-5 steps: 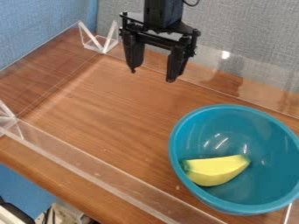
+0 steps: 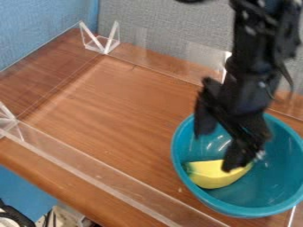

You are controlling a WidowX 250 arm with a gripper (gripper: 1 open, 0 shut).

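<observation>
A turquoise bowl (image 2: 254,197) stands at the right of the wooden table, with a yellow banana-like object (image 2: 214,176) lying inside it. My black gripper (image 2: 221,142), blurred, reaches down into the bowl over the yellow object and hides part of it. Whether the fingers are apart or closed on it is unclear.
The wooden tabletop (image 2: 106,115) is clear to the left and middle. Clear plastic strips run along its edges, with small white brackets (image 2: 99,37) at the back left and left front. Padded walls stand behind.
The gripper has come from the back middle forward, right and down into the bowl. The bowl stays in place.
</observation>
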